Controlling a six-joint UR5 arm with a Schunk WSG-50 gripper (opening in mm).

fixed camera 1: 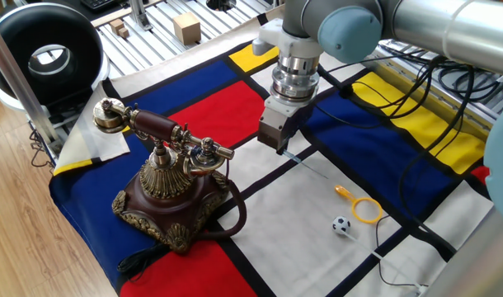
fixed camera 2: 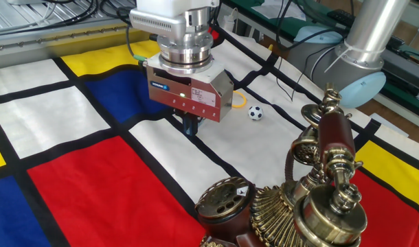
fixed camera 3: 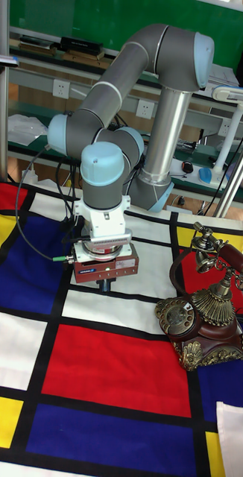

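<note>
Over the white part of the cloth, my gripper [fixed camera 1: 281, 151] is shut on a thin tool [fixed camera 1: 294, 158], which has a pale blue handle end and a slim dark shaft slanting down to the right. In exterior view 2 the dark fingers [fixed camera 2: 189, 125] sit close together under the red-brown gripper body, and the tool cannot be made out. Exterior view 3 shows the gripper [fixed camera 3: 105, 285] from the front, its tool hidden too. To the right of the tool's tip lie a yellow-handled magnifier [fixed camera 1: 367, 209] and a small football [fixed camera 1: 340, 225].
An ornate antique telephone [fixed camera 1: 165, 186] stands left of the gripper, its cord looping toward the white area. Black cables [fixed camera 1: 433, 91] hang on the arm's side. Colour-block cloth [fixed camera 3: 114, 366] covers the table, with wide bare room in front of the arm.
</note>
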